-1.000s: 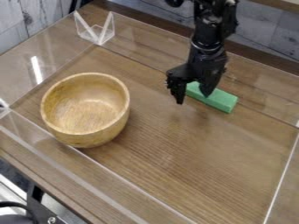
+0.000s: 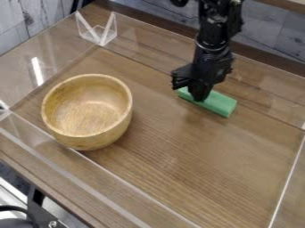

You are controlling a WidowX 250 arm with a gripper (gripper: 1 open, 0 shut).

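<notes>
My black gripper (image 2: 188, 87) reaches down from the top of the view onto the left end of a green block (image 2: 212, 103), which lies on the wooden table. The fingers are drawn together at the block's edge; nothing is between them.
A large tan bowl (image 2: 87, 111) stands on the left. A clear plastic object (image 2: 100, 28) is at the back left. The wooden table (image 2: 191, 169) is clear in front and to the right, with a dark edge and cables at the lower left.
The fingers, earlier spread apart, have drawn together over the block's left end. They missed the green block and are now shut with nothing between them. The green block has shifted slightly toward the front left.
</notes>
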